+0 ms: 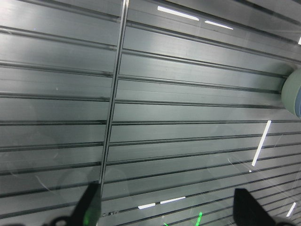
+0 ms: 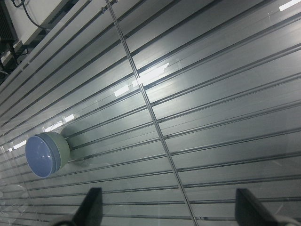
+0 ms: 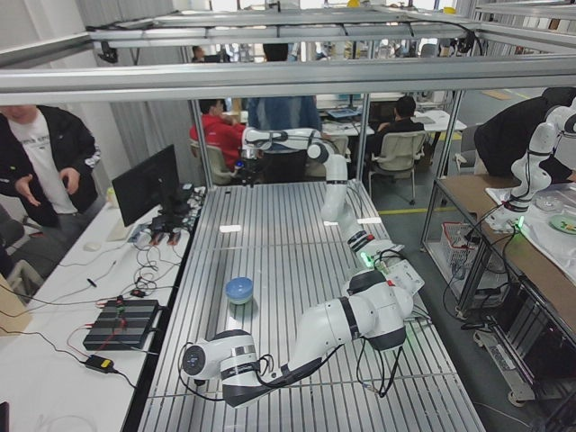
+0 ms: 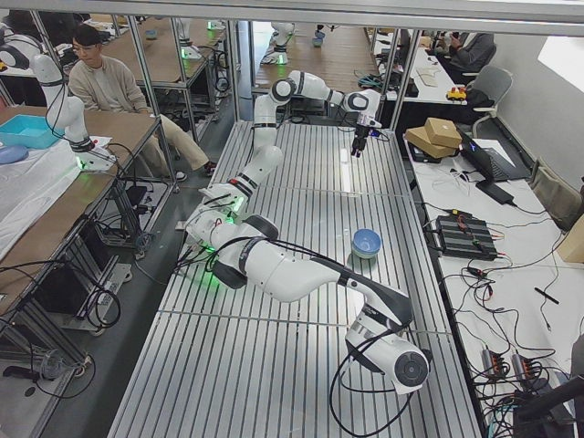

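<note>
A blue bowl (image 3: 238, 288) (image 4: 366, 242) sits in a pale green one (image 2: 65, 151) on the slatted metal table (image 3: 279, 225). The green bowl (image 1: 291, 94) shows at the right edge of the left wrist view. My left gripper hangs over bare slats on the near side of the bowls, its fingers apart and empty; the wrist hides it in the camera left view. My right gripper is raised over the far end of the table, away from the bowls, its fingers also apart with nothing between.
A white side desk (image 4: 497, 301) with monitor, cables and black boxes runs along one long edge. Another bench (image 3: 477, 198) with a robot arm stands beyond the other. Metal frame posts surround the table. Much of the surface around the bowls is clear.
</note>
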